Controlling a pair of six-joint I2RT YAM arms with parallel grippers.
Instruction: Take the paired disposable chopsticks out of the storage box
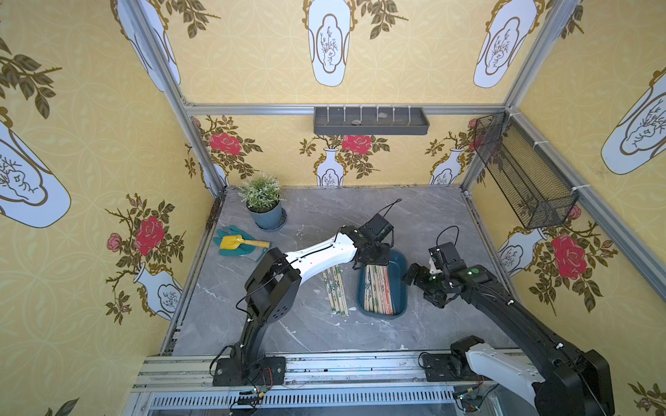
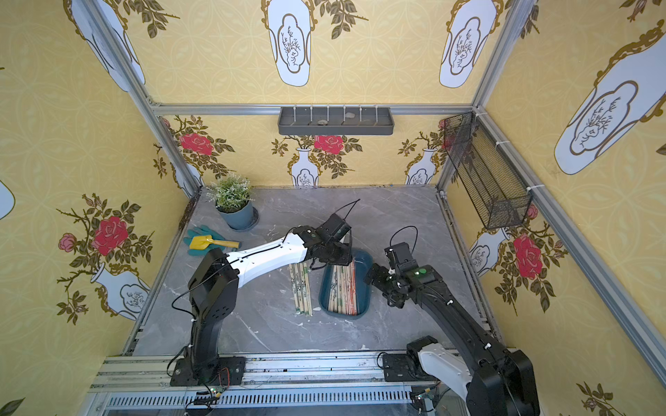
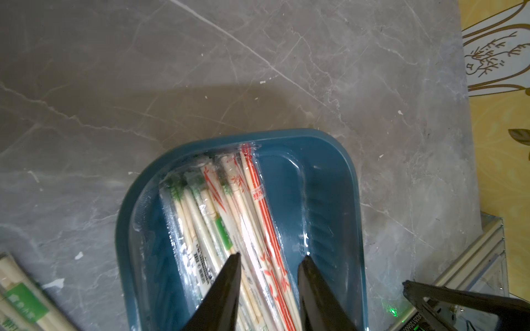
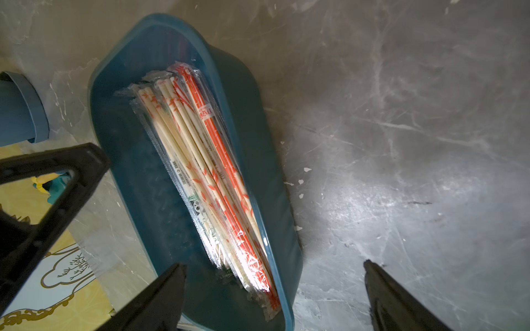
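Observation:
A blue storage box [image 1: 401,283] holds several wrapped chopstick pairs [image 3: 259,220], red-printed ones toward its right side and green-banded ones toward its left. Over them hovers my left gripper, its fingers [image 3: 229,275] part open with nothing between; in the top left view the arm hides the box's back left corner. Just right of the box is my right gripper, fingers [image 4: 381,281] wide apart and empty. More chopsticks [image 1: 335,291] lie in a row on the table, left of the box.
A potted plant [image 1: 263,201] and a yellow shovel [image 1: 236,242] on a teal glove are at the back left. A mesh basket [image 1: 520,173] hangs on the right wall. Bare table [image 1: 430,208] shows behind the box.

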